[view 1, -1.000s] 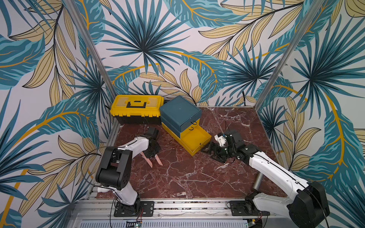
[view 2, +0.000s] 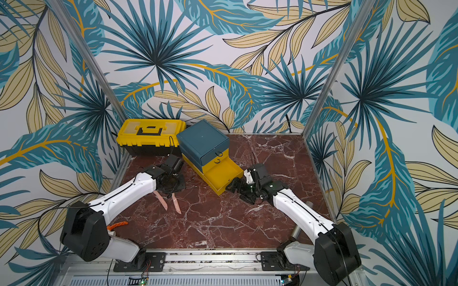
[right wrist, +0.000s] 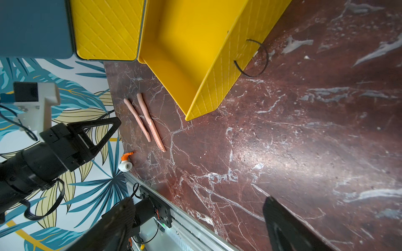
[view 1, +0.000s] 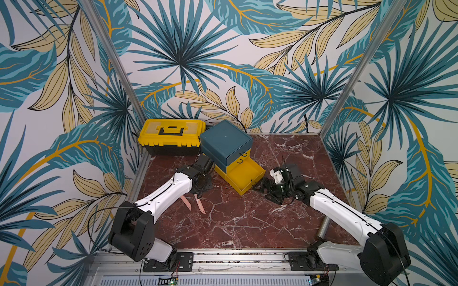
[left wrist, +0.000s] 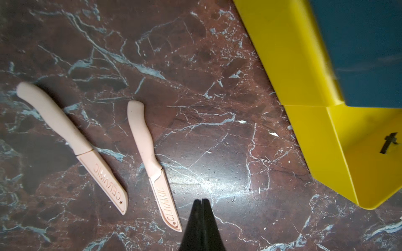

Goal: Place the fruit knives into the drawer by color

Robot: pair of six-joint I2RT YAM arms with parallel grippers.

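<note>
Two pink fruit knives, a longer one (left wrist: 58, 121) and a shorter one (left wrist: 146, 146), lie apart on the marble table at the left. Right of them stands a drawer unit with a blue top (view 1: 226, 138) and its yellow lower drawer (right wrist: 188, 37) pulled out, empty where visible. My left gripper is shut over the table beside the knives, nothing showing between its fingers. My right gripper stands open at the front right corner of the yellow drawer, with nothing between its fingers.
A yellow and black toolbox (view 1: 171, 135) stands at the back left. The front middle and back right of the table (view 1: 291, 147) are clear. An orange-handled item (view 2: 117, 224) sits at the left front edge.
The left arm has extended toward the back and right, its elbow shifting left and down in the top left view. The right-hand knife has shifted a little toward the front; the other knife and the drawer look essentially unchanged.
</note>
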